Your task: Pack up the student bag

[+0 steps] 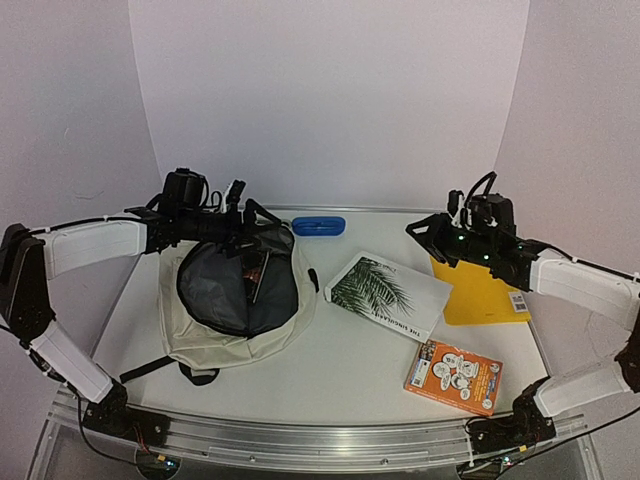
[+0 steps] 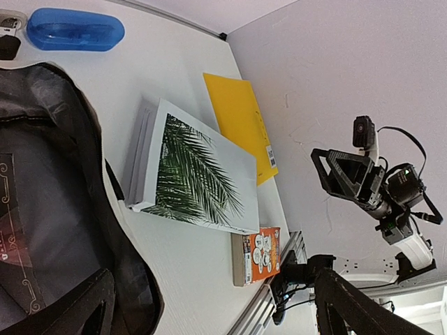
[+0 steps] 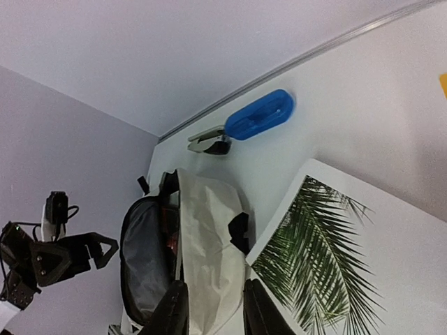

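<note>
An open cream backpack (image 1: 180, 310) with dark lining lies on the left, a dark item inside it. My left gripper (image 1: 250, 215) is open above the bag's top edge. The white book with palm leaves (image 1: 385, 295) lies flat right of the bag. My right gripper (image 1: 425, 230) is above and beyond that book, partly open with nothing between its fingers. An orange book (image 1: 452, 378) lies at the front right. A yellow folder (image 1: 475, 300) lies at the right, partly under the arm in the top view.
A blue case (image 1: 318, 226) lies at the back middle, beside grey items (image 3: 206, 143) behind the bag. The front middle of the table is clear. Walls bound the back and sides.
</note>
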